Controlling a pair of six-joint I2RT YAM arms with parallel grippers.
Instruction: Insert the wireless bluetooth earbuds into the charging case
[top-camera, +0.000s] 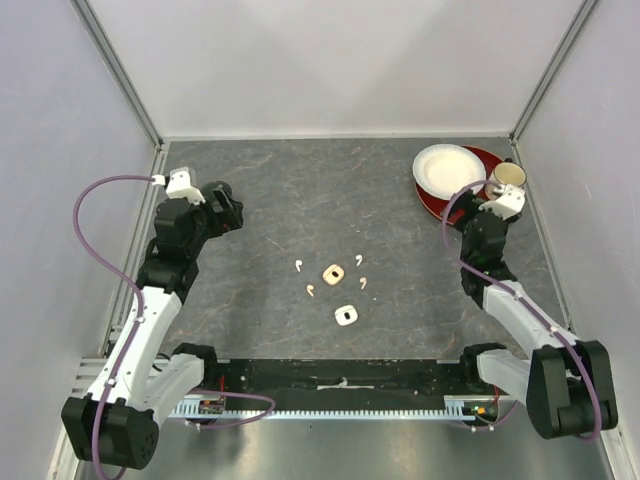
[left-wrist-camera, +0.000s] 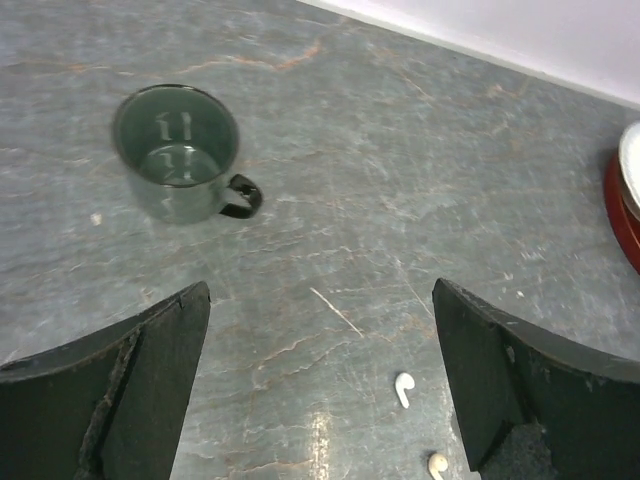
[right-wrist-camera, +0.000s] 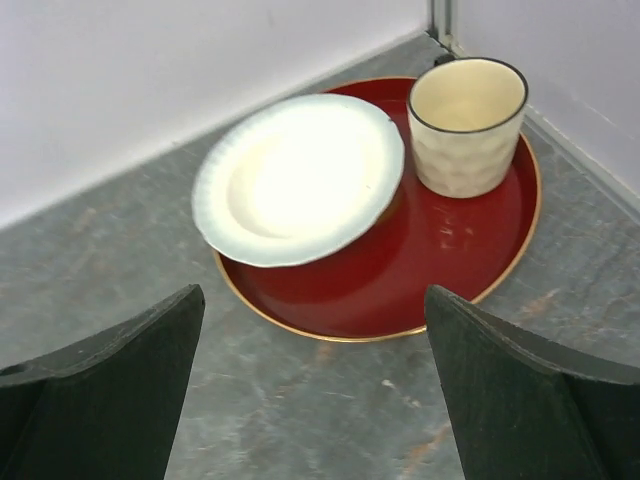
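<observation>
Two small earbud cases lie on the grey table in the top view: a peach-coloured one and, nearer the front, a white charging case (top-camera: 346, 315). Four loose earbuds, two white and two peach-coloured, lie around the first: two on its left and two on its right. In the left wrist view, an earbud (left-wrist-camera: 403, 388) and part of another earbud (left-wrist-camera: 437, 465) show beside a finger (left-wrist-camera: 520, 400). My left gripper stands open and empty, up and left of the earbuds. Over at the right, my right gripper is open and empty too.
A dark green mug (left-wrist-camera: 180, 200) stands near the left gripper. At the back right, a red tray (right-wrist-camera: 400, 280) holds a tilted white plate (right-wrist-camera: 300, 180) and a cream mug (right-wrist-camera: 465, 140). Around the earbuds and cases, the table's middle is clear.
</observation>
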